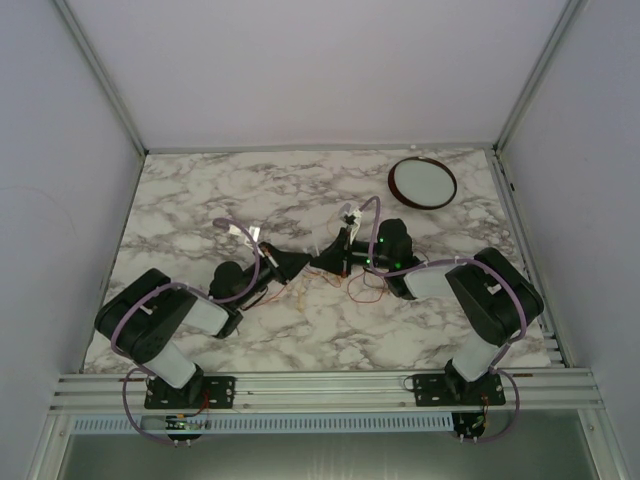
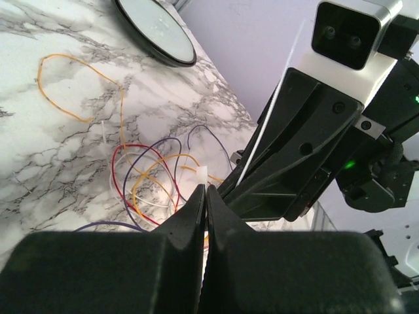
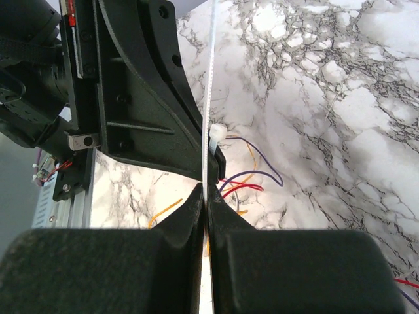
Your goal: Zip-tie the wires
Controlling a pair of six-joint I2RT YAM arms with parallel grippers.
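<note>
A thin white zip tie (image 3: 209, 78) runs as a strap up between the closed fingers of my right gripper. Its blocky head (image 3: 217, 133) sticks out at the tips of my left gripper, which is shut on it. Both grippers meet tip to tip near the middle of the table in the top view. Red, purple and orange wires (image 2: 124, 176) lie in loose loops below the tips. In the right wrist view the wires (image 3: 249, 186) pass close by the left fingertips; whether the tie encircles them is hidden.
A round white dish with a dark rim (image 1: 423, 183) sits at the back right. Loose orange wire (image 2: 40, 75) stretches away from the bundle. The marble table (image 1: 220, 190) is clear at the back left and along the front.
</note>
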